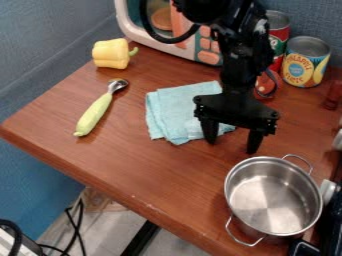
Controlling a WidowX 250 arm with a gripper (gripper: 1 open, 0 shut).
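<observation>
My black gripper point(233, 136) hangs low over the right part of a folded light blue cloth point(174, 112), its two fingers pointing down and spread apart. I cannot tell whether any cloth lies between them. A steel pot point(271, 198) with two handles stands in front of the gripper to the right. A light-green-handled scoop point(95, 113) lies left of the cloth on the wooden table point(120, 160).
A yellow pepper point(112, 53) sits at the back left. A toy microwave point(160, 25) and cans point(306, 61) stand at the back, with a small red bottle point(334, 95) at the right edge. The front left of the table is clear.
</observation>
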